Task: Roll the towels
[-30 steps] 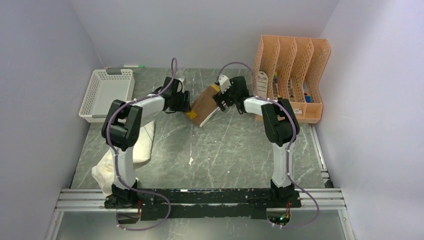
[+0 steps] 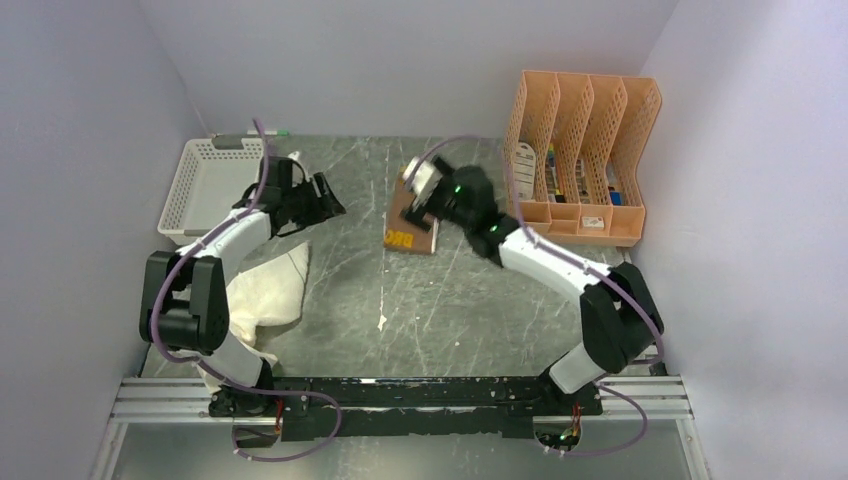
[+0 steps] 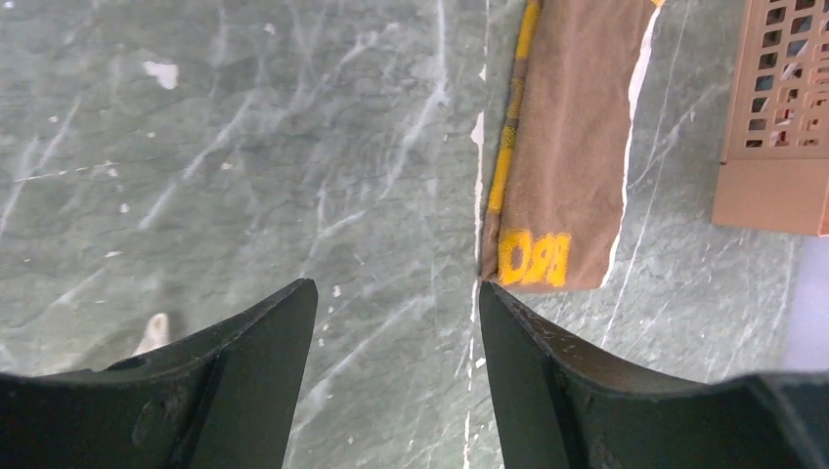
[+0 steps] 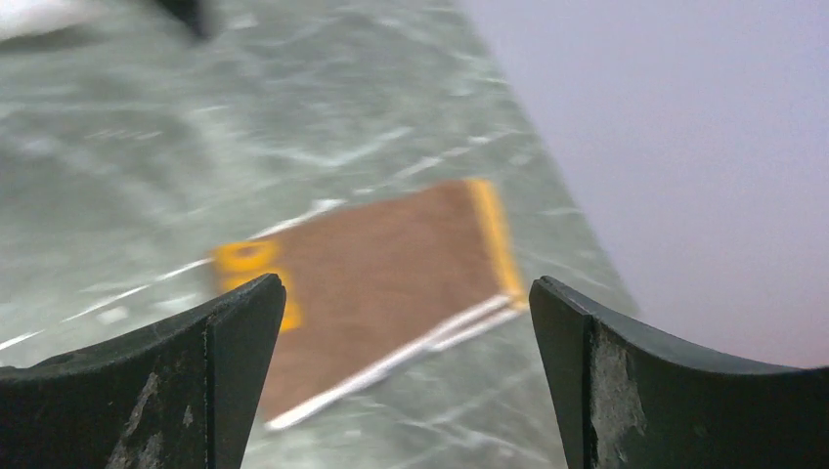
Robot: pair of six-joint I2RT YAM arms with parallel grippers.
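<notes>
A brown towel (image 2: 401,212) with yellow bands and a white edge lies folded into a flat rectangle at the middle back of the table. The left wrist view shows this folded towel (image 3: 572,147) beyond the fingers. Left of it, clear of the towel, is my left gripper (image 2: 335,210), part open with nothing between its fingers. My right gripper (image 2: 412,197), blurred in the top view, hangs over the towel and hides part of it. In the right wrist view its fingers (image 4: 161,391) stand wide apart and empty. A cream towel (image 2: 275,290) lies crumpled at the left front.
A white basket (image 2: 178,190), empty where it shows, stands at the back left. At the back right is a tan divided rack (image 2: 590,215) holding small items. The front middle of the table is bare.
The brown towel has been turned straighter and now lies free of the left gripper. My left gripper has withdrawn leftward. The right arm has swung outward and its gripper has shifted left over the towel.
</notes>
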